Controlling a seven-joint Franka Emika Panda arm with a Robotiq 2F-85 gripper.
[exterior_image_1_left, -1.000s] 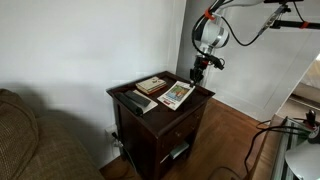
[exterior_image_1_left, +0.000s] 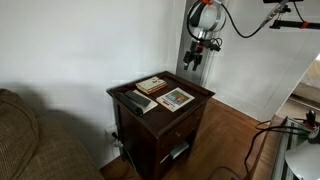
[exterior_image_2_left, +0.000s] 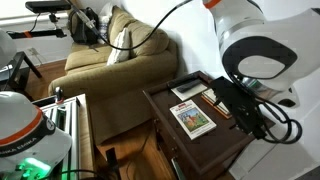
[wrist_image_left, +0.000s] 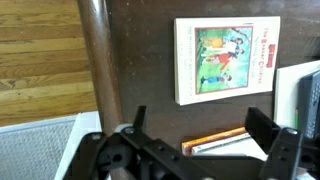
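Note:
A thin picture book (wrist_image_left: 227, 58) with a colourful cover lies flat on the dark wooden cabinet top (wrist_image_left: 150, 60). It also shows near the front of the top as the book (exterior_image_1_left: 175, 99) and, in the second exterior view, as the book (exterior_image_2_left: 192, 118). My gripper stands open, its fingers wide apart and nothing between them. In the first exterior view the gripper (exterior_image_1_left: 193, 62) hangs in the air above and behind the cabinet's right end, apart from the book. The second exterior view has the gripper (exterior_image_2_left: 250, 122) over that same end.
A small stack of books (exterior_image_1_left: 151, 85) rests at the back of the cabinet top. Left of it lies a black object (exterior_image_1_left: 138, 101) beside a pale item. A brown sofa (exterior_image_2_left: 140, 40) stands beyond the cabinet. Bare top lies around the picture book.
One second ago the picture book was tilted, its right edge raised at my gripper. Now it lies flat, and the gripper has risen away from it.

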